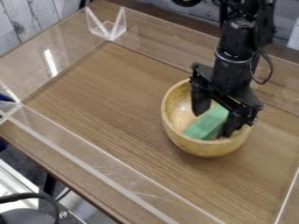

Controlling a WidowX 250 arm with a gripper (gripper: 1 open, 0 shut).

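A tan round bowl [184,137] sits right of centre on the wooden table. Inside it lies a green object [202,125], partly covered by my black gripper [222,109], which reaches down into the bowl from the top right. The fingers hide part of the green object; I cannot tell whether they grip it.
The table [93,96] is clear to the left and front of the bowl. A small clear plastic piece [107,24] stands at the upper left. Dark cable or hardware [26,206] is at the lower left corner.
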